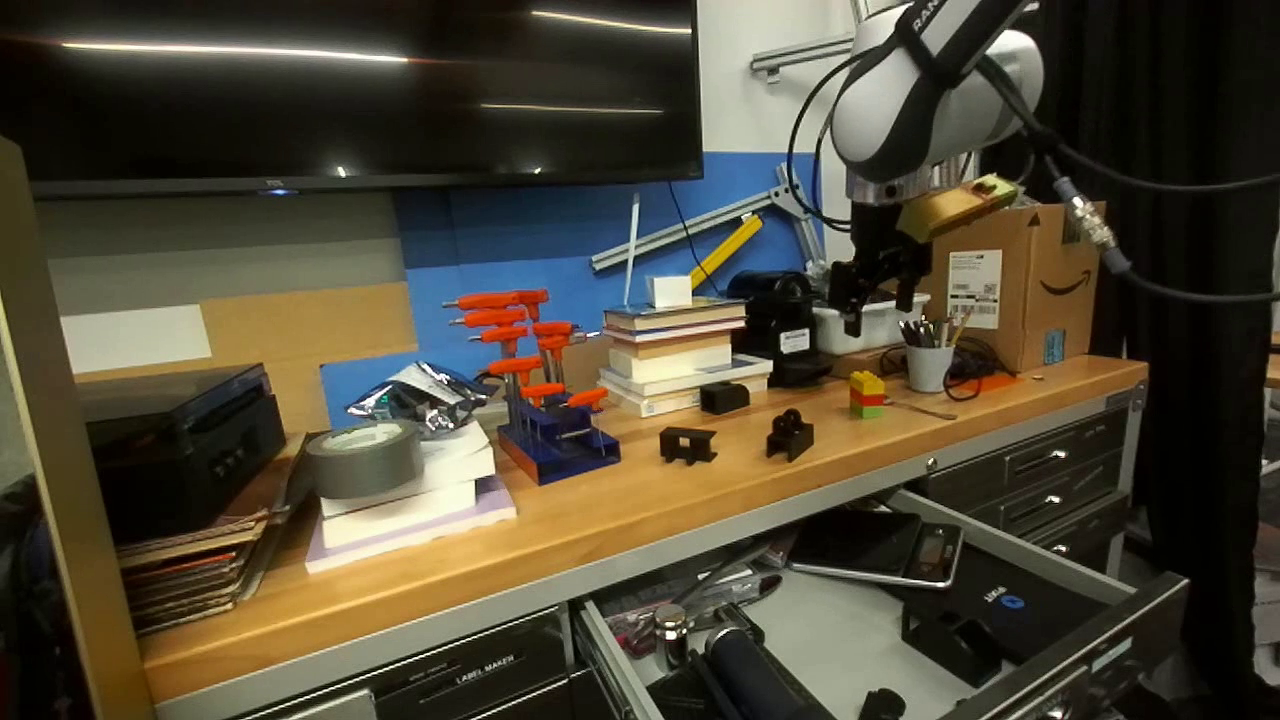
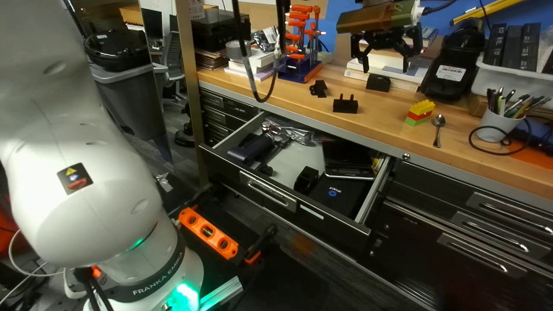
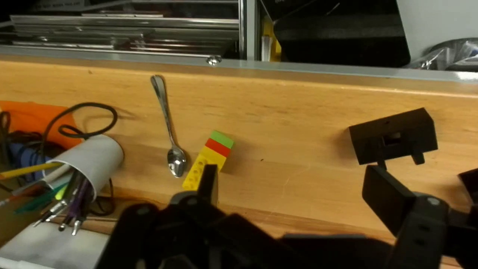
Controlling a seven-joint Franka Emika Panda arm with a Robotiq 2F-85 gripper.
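Observation:
My gripper (image 2: 391, 67) is open above the back of the workbench, its fingers wide apart and nothing between them. In the wrist view, the left fingertip overlaps the near end of a stack of yellow, red and green toy bricks (image 3: 208, 158) on the wood below. A metal spoon (image 3: 177, 160) lies beside that stack. To the other side stands a black bracket-like part (image 3: 394, 136) with two prongs; a second black part (image 2: 318, 88) rests close by on the bench. A third, rounded black piece (image 2: 378, 83) sits against the books.
An open drawer (image 2: 290, 171) juts out under the bench front. Along the back stand a book stack (image 1: 674, 348), an orange-handled tool rack (image 1: 558, 438), a pen cup (image 1: 929, 367) and a cardboard box (image 1: 1020, 288). Bare wood lies between the bricks and black parts.

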